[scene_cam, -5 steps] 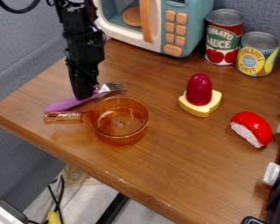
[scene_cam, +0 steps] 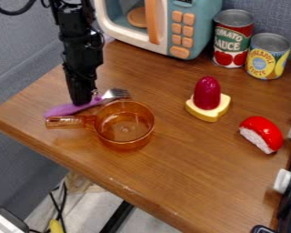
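Note:
My black gripper (scene_cam: 83, 96) is low over the left side of the wooden table, at a purple-handled fork (scene_cam: 65, 109) with silver tines pointing right. The fingertips are at the fork's middle; I cannot tell whether they are closed on it. An amber plastic pan (scene_cam: 124, 126) lies just in front, its handle to the left, partly beside the fork's handle.
A red piece on a yellow base (scene_cam: 207, 106), red-and-white sushi toy (scene_cam: 261, 134), two cans (scene_cam: 232, 38), and toy microwave (scene_cam: 165, 25) occupy the right and back. The table's front middle (scene_cam: 185, 182) is clear.
The arm has shifted very slightly; the fork and pan look unchanged.

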